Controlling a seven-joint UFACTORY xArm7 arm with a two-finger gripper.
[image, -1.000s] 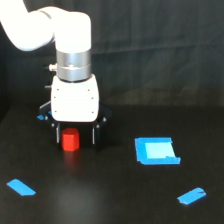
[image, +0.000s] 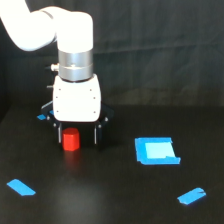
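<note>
A small red cube (image: 71, 140) rests on the black table at the left, below the white arm. My gripper (image: 80, 138) points down over it with dark fingers spread apart. In this view the cube appears between the two fingers, closer to the left one, with a clear gap on the right. The gripper is open. From this single angle I cannot tell whether the left finger touches the cube or how their depths compare.
A white square (image: 159, 150) framed by blue tape (image: 143, 156) lies on the right. Blue tape strips lie at the front left (image: 20, 187) and front right (image: 192, 196). The table's middle front is clear; a dark curtain hangs behind.
My gripper has shifted very slightly down and to the right. The red cube looks unmoved.
</note>
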